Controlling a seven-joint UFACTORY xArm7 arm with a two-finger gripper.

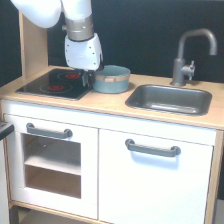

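Observation:
A blue-grey pot (113,82) stands on the wooden counter, just right of the black stove top (57,84). My gripper (89,80) comes down from above at the pot's left side, its dark fingertips at or against the rim there. The fingers are small and dark against the stove, so whether they grip the pot's edge or only touch it does not show.
A metal sink (170,98) with a grey faucet (184,58) is set into the counter's right half. Bare counter (128,101) lies between pot and sink. Below are an open-looking oven compartment (52,166) and a white cabinet door (150,185).

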